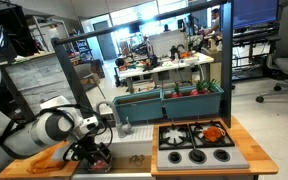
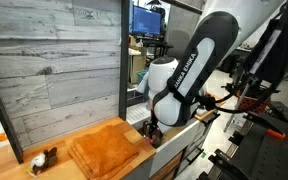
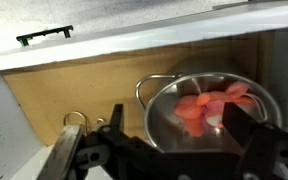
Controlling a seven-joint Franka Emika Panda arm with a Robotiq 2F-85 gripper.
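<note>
A round metal pot (image 3: 174, 130) with a wire handle sits in a wood-floored recess in the wrist view. Inside it lies a red and pink item (image 3: 213, 106), its exact kind unclear. My gripper is over the pot, its dark fingers (image 3: 111, 137) spread wide with nothing held between them. In exterior view 1 the gripper (image 1: 99, 160) is low at the sink area, with the pot partly hidden by the arm. The other exterior view shows the gripper (image 2: 152, 132) pointing down beside the counter, small and dark.
An orange cloth (image 2: 102, 148) lies on the wooden counter. A grey faucet (image 1: 121, 122) rises behind the recess. To the right stands a stove (image 1: 196, 145) with a red-orange item (image 1: 214, 133) on it. A blue rack (image 1: 154, 109) runs behind.
</note>
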